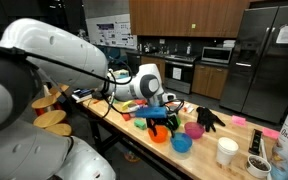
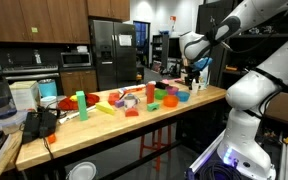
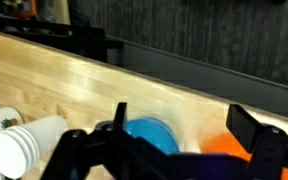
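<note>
My gripper is open, its two dark fingers wide apart with nothing between them. In the wrist view a blue bowl (image 3: 152,132) lies by the left finger and an orange bowl (image 3: 222,145) by the right one, both partly cut off or covered. Exterior view 1 has the arm over the near table edge, close to the orange bowl (image 1: 159,134) and the blue bowl (image 1: 181,144). A green bowl (image 1: 171,120) and a pink bowl (image 1: 194,130) are farther back. Whether the gripper touches any bowl cannot be told.
A white cup (image 1: 226,150) stands right of the bowls, near a dark-filled container (image 1: 258,167). A black glove-like item (image 1: 210,119) lies behind. Farther along the table are a red block (image 2: 150,92) and a green block. Bare wood separates several items.
</note>
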